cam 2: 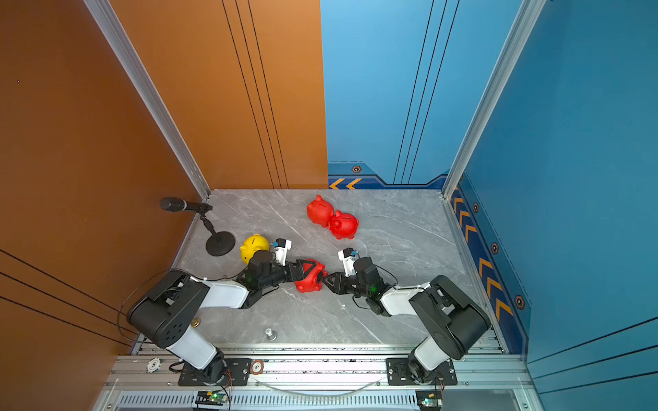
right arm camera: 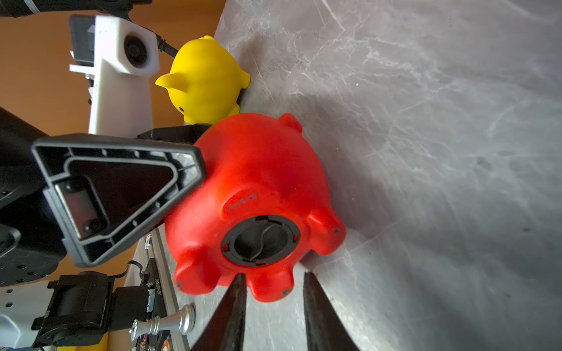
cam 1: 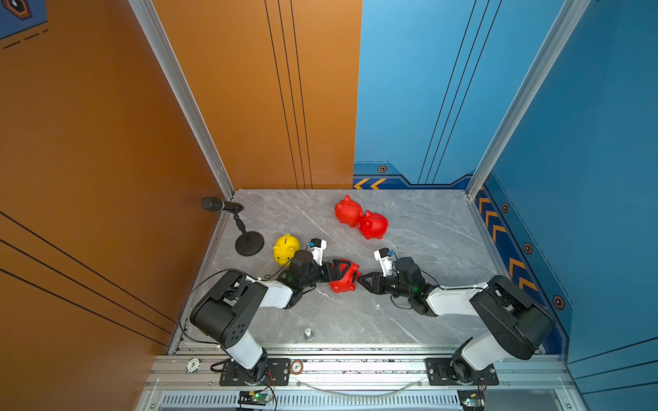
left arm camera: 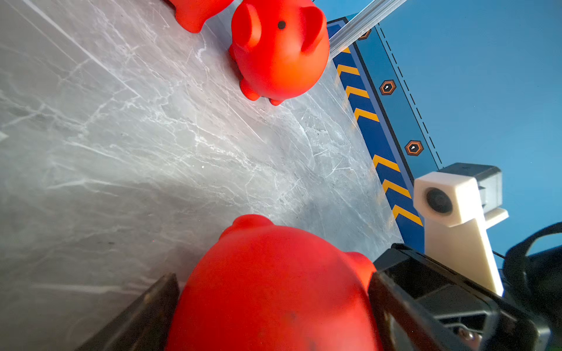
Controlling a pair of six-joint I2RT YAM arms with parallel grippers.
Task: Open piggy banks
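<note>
A red piggy bank (cam 1: 342, 278) lies on its side at the front middle, between the fingers of my left gripper, which is open around its body. Its underside, with a round black plug (right arm camera: 260, 240), faces my right gripper. That gripper is part open, its fingertips just short of the plug with nothing between them. Two more red piggy banks (cam 1: 348, 211) (cam 1: 373, 224) stand at the back middle. A yellow piggy bank (cam 1: 286, 247) sits behind my left gripper.
A black microphone stand (cam 1: 249, 242) stands at the left. A small metal piece (cam 1: 308, 333) stands near the front edge. The marble tabletop (cam 1: 438, 233) is clear at the back right.
</note>
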